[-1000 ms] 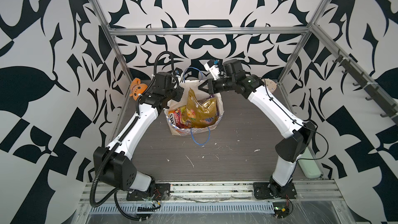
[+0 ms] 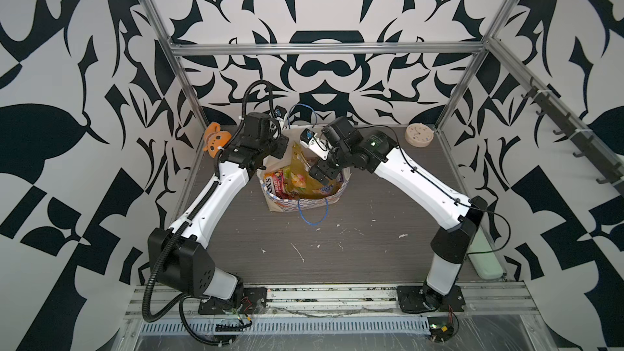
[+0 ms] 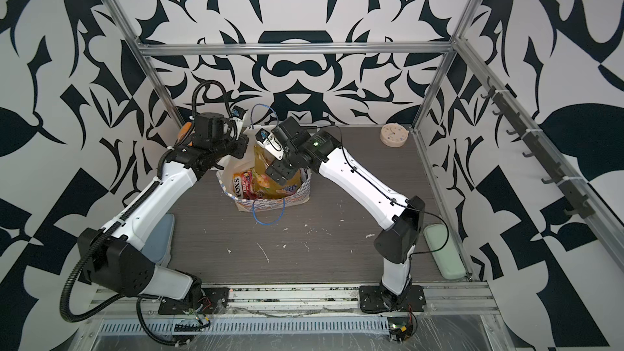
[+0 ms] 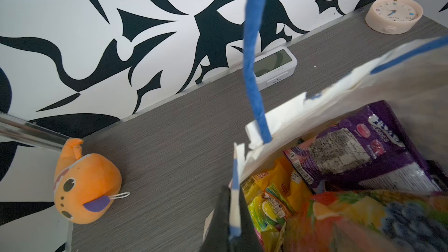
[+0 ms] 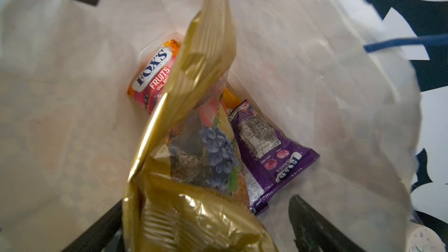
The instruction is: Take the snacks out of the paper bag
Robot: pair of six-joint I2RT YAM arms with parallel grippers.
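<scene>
The paper bag [image 2: 276,204] stands mid-table, its blue handle [image 4: 254,88] rising at the back. My left gripper is shut at the bag's upper rim, with what looks like the thin rim between its fingers. Inside lie a gold snack bag [image 5: 196,210], a purple packet [image 5: 275,154], a FOX'S fruits packet [image 5: 151,72] and a yellow packet [image 4: 266,205]. My right gripper stands open down inside the bag, fingers either side of the gold bag's crimped top.
An orange plush toy [image 4: 93,182] sits back left. A white digital clock [image 4: 280,77] is behind the bag, a round clock [image 2: 419,135] back right. A green case [image 3: 442,253] lies front right. A blue-grey case lies front left, beneath my left arm.
My right gripper has swung down and leftward into the bag, onto the gold snack bag's upper part. My left arm has stayed in place.
</scene>
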